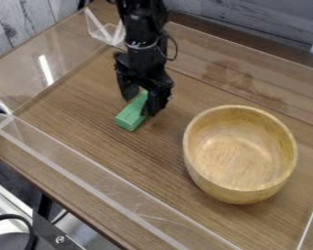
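My black gripper (pixel 144 90) is low over the wooden table at upper middle, its fingers at the far end of a green rectangular block (pixel 133 115) lying on the table. Whether the fingers hold the block or just surround it is unclear; the dark fingers hide that end.
A large round tan wooden bowl (pixel 239 156) stands at the lower right. The table (pixel 67 166) is clear at left. A dark cable (pixel 16 220) shows at the lower-left corner, beyond the table's edge.
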